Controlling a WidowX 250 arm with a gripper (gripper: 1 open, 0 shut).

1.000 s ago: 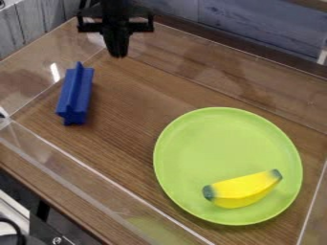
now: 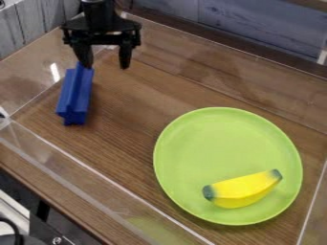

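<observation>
My black gripper (image 2: 102,57) is at the upper left, open, its fingers hanging down just above and behind the far end of a blue oblong block (image 2: 75,96) on the wooden table. Whether a finger touches the block cannot be told. A yellow banana (image 2: 242,188) lies on a green plate (image 2: 211,144) at the right front.
The wooden table (image 2: 166,86) is clear in the middle. Pale bluish wooden walls (image 2: 243,33) stand along the back. Clear edging runs along the left front and right.
My gripper has come down and forward, nearer to the blue block's far end. The block, banana and plate have not visibly moved.
</observation>
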